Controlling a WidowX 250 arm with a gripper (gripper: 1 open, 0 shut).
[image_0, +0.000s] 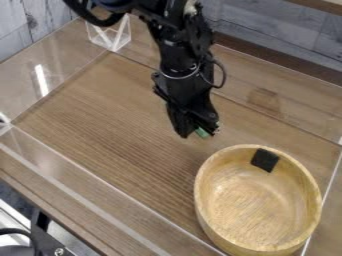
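The black robot arm reaches down from the top over the middle of the wooden table, its gripper (185, 128) low above the surface. A small green object (203, 132) shows just to the right of the fingertips, partly hidden by the gripper; whether it is between the fingers or behind them, I cannot tell. The fingertips look close together.
A tan round bin (254, 225) with a black patch (265, 162) on its inside fills the lower right. A clear wire-like holder (110, 28) stands at the back left. The left and middle of the table (94, 130) are otherwise bare.
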